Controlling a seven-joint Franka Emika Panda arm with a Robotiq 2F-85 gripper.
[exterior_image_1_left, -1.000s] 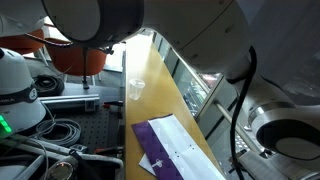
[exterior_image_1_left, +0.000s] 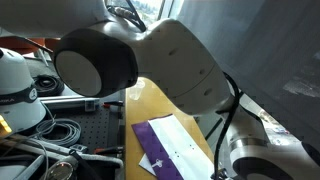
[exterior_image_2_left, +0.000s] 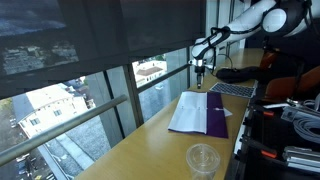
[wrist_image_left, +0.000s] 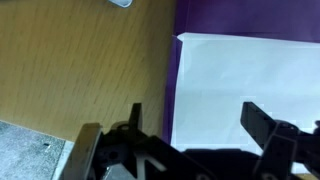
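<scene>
A white and purple flat sheet, cloth or paper (exterior_image_2_left: 200, 118) lies on the wooden table. Its purple band and white part (exterior_image_1_left: 182, 145) show below the arm in exterior view 1. My gripper is open over the sheet's edge in the wrist view, with nothing held between its fingers. The purple border (wrist_image_left: 172, 85) runs between the two fingers. In exterior view 2 the arm (exterior_image_2_left: 205, 52) stands at the far end of the table, its hand low near the sheet's far side. Height above the sheet is hard to tell.
A clear cup (exterior_image_2_left: 203, 160) stands at the table's near end. A pale object (wrist_image_left: 122, 3) is cut off at the top of the wrist view. Windows (exterior_image_2_left: 50, 118) line one side; a black surface with cables (exterior_image_1_left: 68, 130) lies along the other. Bare wood surrounds the sheet.
The arm is now lower across exterior view 1, and the clear cup seen earlier still shows just below its edge. The light on the base went from green to orange. The sheet has not moved.
</scene>
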